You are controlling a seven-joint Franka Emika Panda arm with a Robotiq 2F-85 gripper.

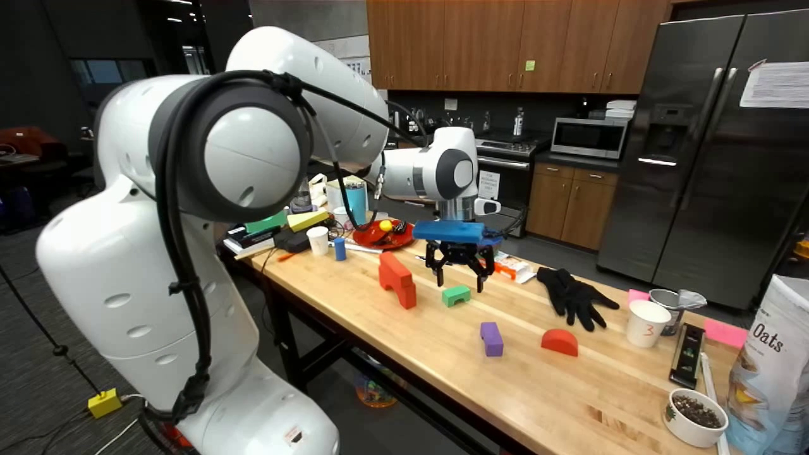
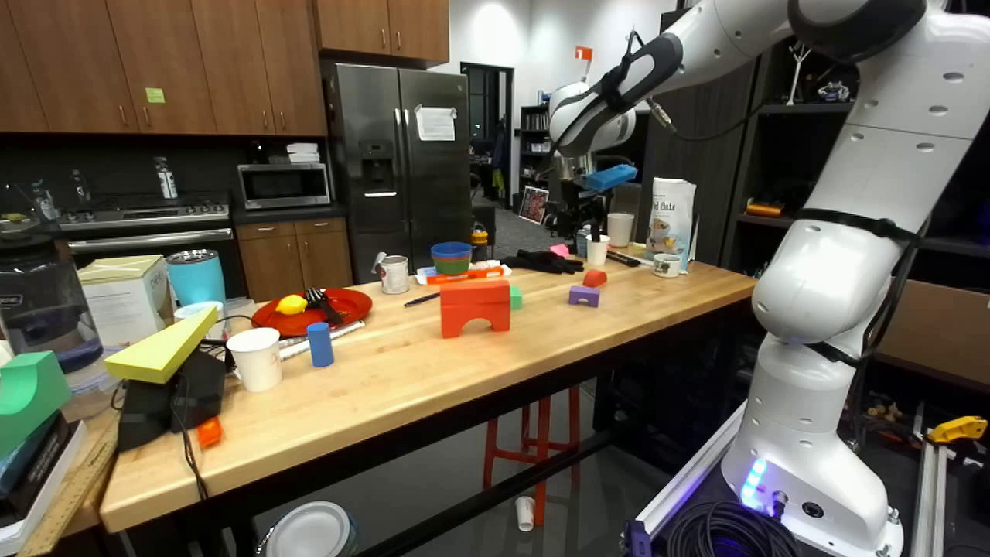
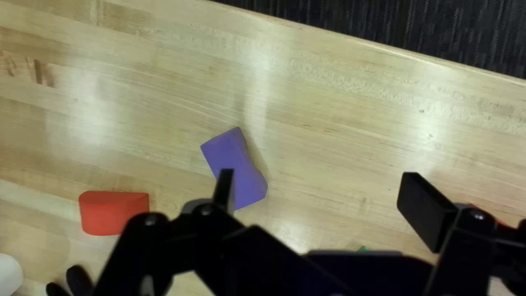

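Observation:
My gripper (image 1: 459, 283) hangs above the table with its fingers open and nothing between its fingers. In exterior view 1, the small green arch block (image 1: 456, 296) appears just below the fingertips; the height between them is hard to judge. A purple block (image 3: 235, 165) with a notched side lies on the bare wood, partly behind one finger (image 3: 224, 190) in the wrist view. Right of it rests a red half-round block (image 3: 114, 212). The larger red-orange arch (image 1: 397, 279) stands upright on the table. Only a sliver of green (image 3: 363, 248) shows past the gripper body in the wrist view.
A black glove (image 1: 576, 297), a paper cup (image 1: 646, 323) and a bowl (image 1: 695, 418) occupy the right part of the table. A red plate (image 2: 349, 305) and white cup (image 2: 255, 359) are at the other end. Wood near the front edge is clear.

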